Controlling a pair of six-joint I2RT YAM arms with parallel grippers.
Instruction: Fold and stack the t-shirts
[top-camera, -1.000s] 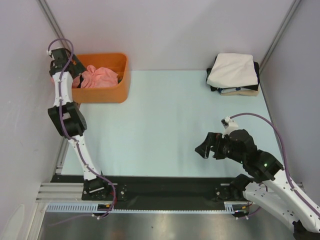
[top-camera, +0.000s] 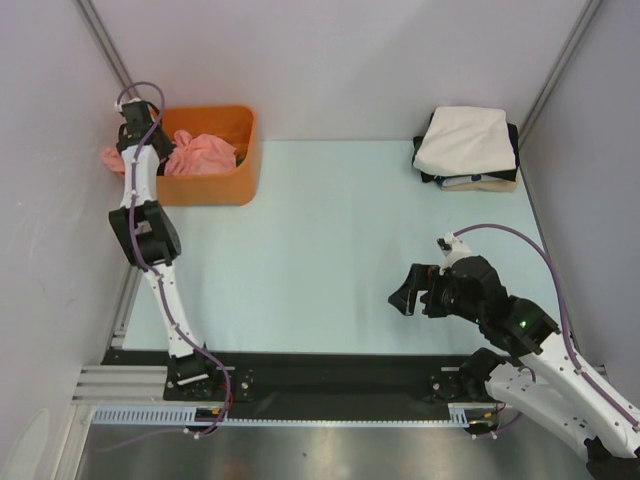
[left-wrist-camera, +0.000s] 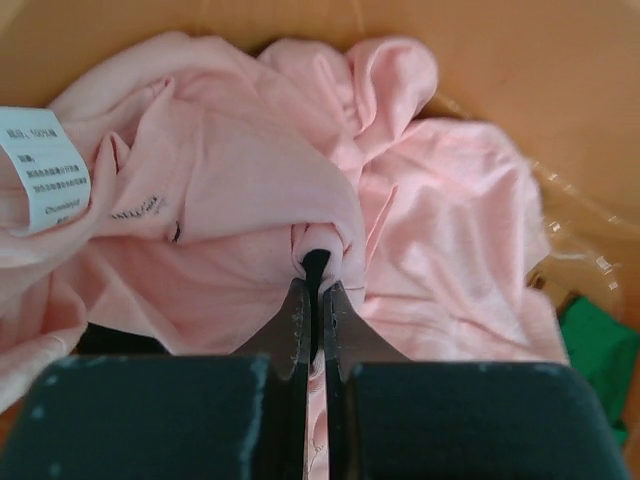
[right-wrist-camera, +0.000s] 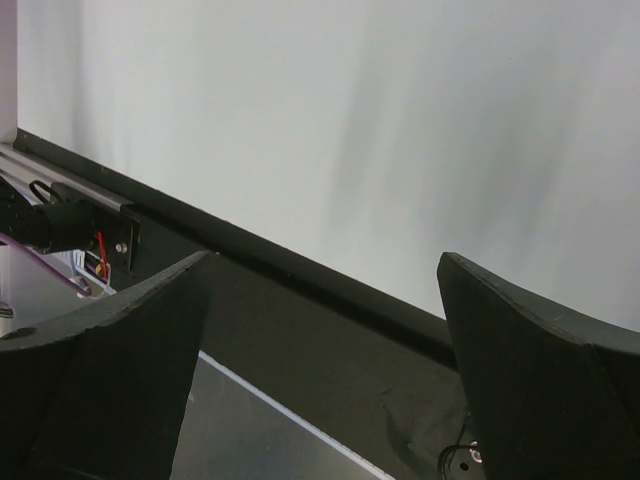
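A pink t-shirt (top-camera: 200, 152) lies crumpled in the orange bin (top-camera: 215, 190) at the back left. In the left wrist view my left gripper is shut on a gathered fold of the pink fabric (left-wrist-camera: 220, 170), a white label showing at the left. A green piece of cloth (left-wrist-camera: 598, 350) lies at the bin's right side. A stack of folded shirts (top-camera: 463, 140), white on top, sits at the back right of the table. My right gripper (top-camera: 418, 290) hangs open over the front right of the table, with nothing between its fingers.
The white table (top-camera: 300, 250) is clear through its middle and front, between bin and stack. Walls (top-camera: 330, 60) stand at the back and sides. The table's front edge shows in the right wrist view.
My left gripper has moved slightly right over the bin, and its top has narrowed from a wider look. The right arm shifted very slightly.
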